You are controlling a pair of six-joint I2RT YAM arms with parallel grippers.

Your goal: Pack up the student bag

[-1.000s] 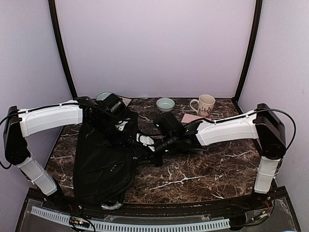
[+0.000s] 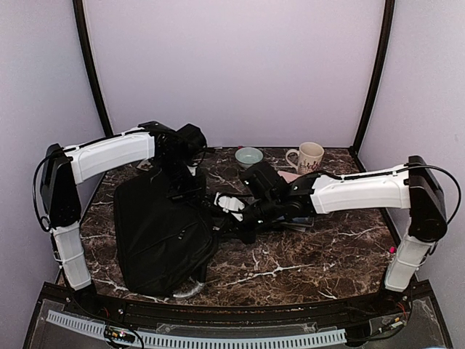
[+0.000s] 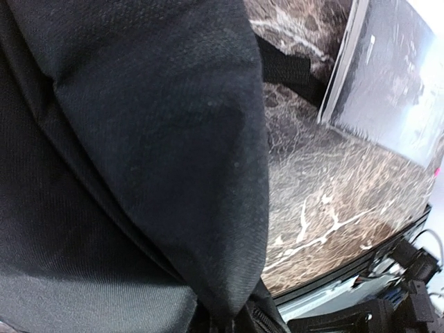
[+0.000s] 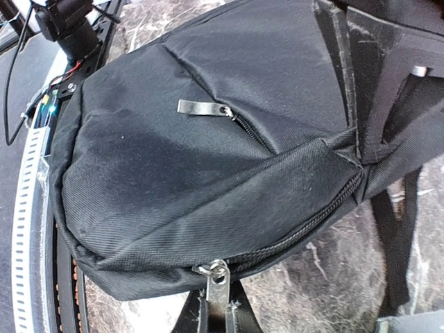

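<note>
A black backpack (image 2: 156, 240) lies on the marble table at the left, its zips visible in the right wrist view. My left gripper (image 2: 196, 193) is shut at the bag's upper right part; in the left wrist view the black fabric (image 3: 139, 139) fills much of the picture and covers its fingertips. My right gripper is shut on a metal zipper pull (image 4: 218, 281) at the end of the bag's long zip. A second pull (image 4: 201, 107) lies on the front pocket.
A bowl (image 2: 248, 155), a mug (image 2: 309, 158) and pink items (image 2: 287, 175) stand at the back right, partly behind my right arm. A shiny flat book (image 3: 381, 83) lies beside the bag. The front right of the table is clear.
Both arms have shifted to the right, the left also toward the back. The backpack's lower part has moved right along with them.
</note>
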